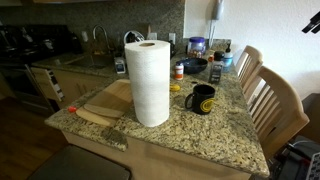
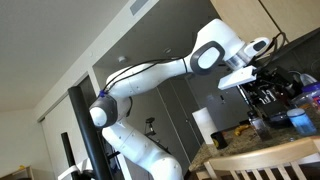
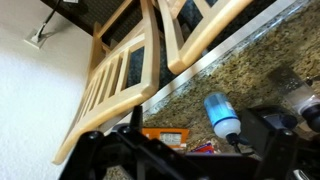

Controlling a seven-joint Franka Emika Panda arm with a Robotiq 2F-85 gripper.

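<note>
In the wrist view my gripper has its two dark fingers point(image 3: 136, 120) spread wide, with nothing clasped between them. Below it, on the granite counter point(image 3: 182, 102), is a blue bottle point(image 3: 217, 105) with a white top. An orange packet point(image 3: 168, 135) lies left of the bottle. Exterior view 1 catches only a dark bit of the gripper point(image 1: 313, 24) at the upper right edge, above the chairs. A black mug point(image 1: 200, 99) with a yellow emblem and an upright paper towel roll point(image 1: 149, 85) stand on the counter's near part.
Wooden chairs point(image 1: 279, 105) line the counter's right side. A dark pan point(image 1: 193, 66), several bottles and jars, and a clear container point(image 1: 197, 46) crowd the far end. A wooden board point(image 1: 112, 99) lies left of the roll. The counter's front right is clear.
</note>
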